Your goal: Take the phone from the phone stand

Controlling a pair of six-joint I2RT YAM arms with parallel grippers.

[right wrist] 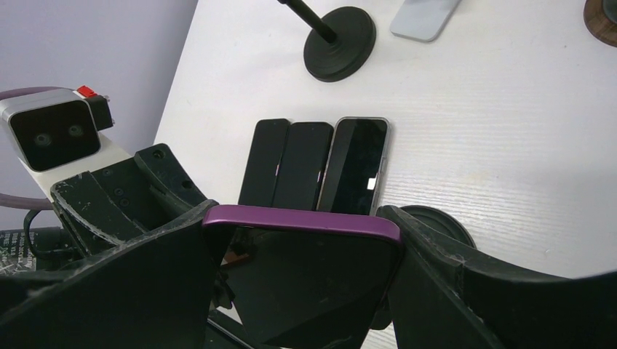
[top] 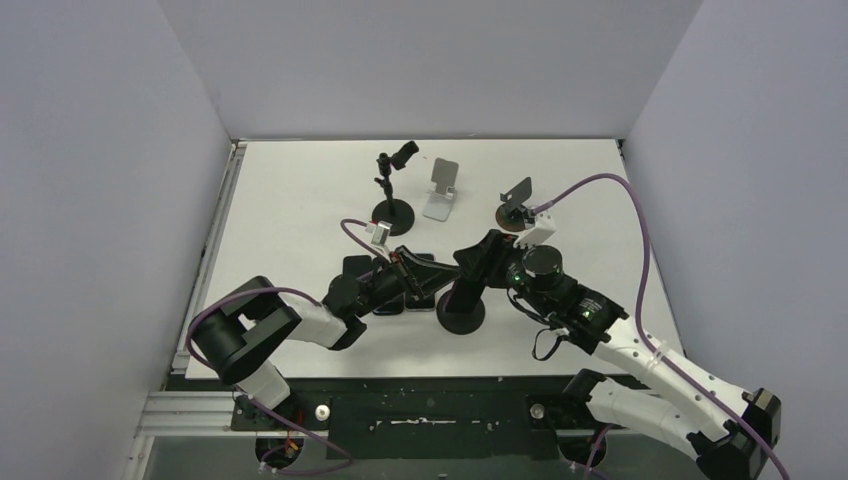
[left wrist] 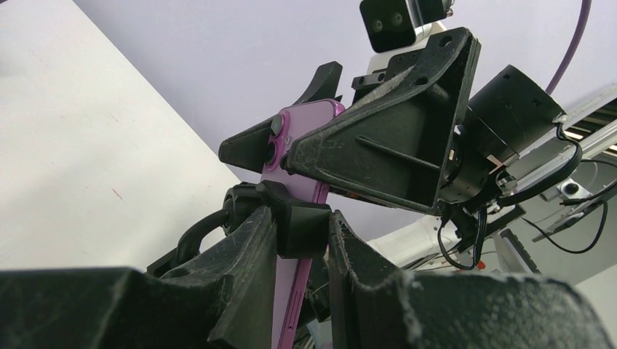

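A purple phone (left wrist: 300, 123) stands in a black phone stand (top: 459, 316) with a round base at the front middle. My right gripper (top: 485, 262) is at the phone's upper end; in the right wrist view the purple-edged phone (right wrist: 298, 276) sits between its fingers, though how firmly is unclear. My left gripper is lower, its fingertips at the black clamp (left wrist: 295, 218) of the stand behind the phone; whether it grips is hard to tell.
Several dark phones (right wrist: 302, 160) lie left of the stand. Behind are a tall black stand (top: 393, 213), a silver stand (top: 440, 200) and a small stand (top: 516, 195). Walls enclose the table on three sides.
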